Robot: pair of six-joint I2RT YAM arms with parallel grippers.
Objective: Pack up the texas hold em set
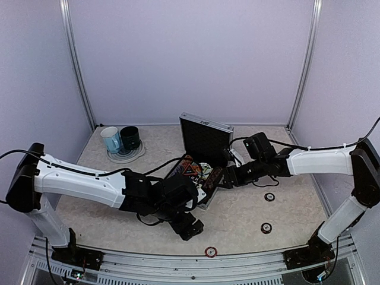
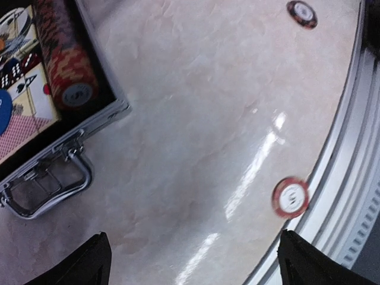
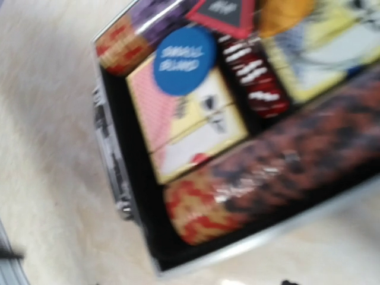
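The open poker case [image 1: 203, 205] stands mid-table, lid [image 1: 206, 135] raised, with cards and rolls of chips inside. A loose red chip [image 1: 211, 252] lies by the table's front edge; it is also the red chip [image 2: 291, 197] in the left wrist view. My left gripper [image 1: 193, 230] is in front of the case, its fingers [image 2: 314, 264] wide apart and empty. My right gripper [image 1: 225, 179] is over the case's right side; only dark tips show at the bottom of its blurred view, apart. In that view, chip rolls [image 3: 273, 163] and a blue button [image 3: 184, 60] lie in the case.
Two dark chips, a nearer chip [image 1: 266, 228] and a farther chip [image 1: 269, 197], lie on the right of the table. A light blue mug [image 1: 110, 139] and a black mug [image 1: 130, 138] stand on plates at back left.
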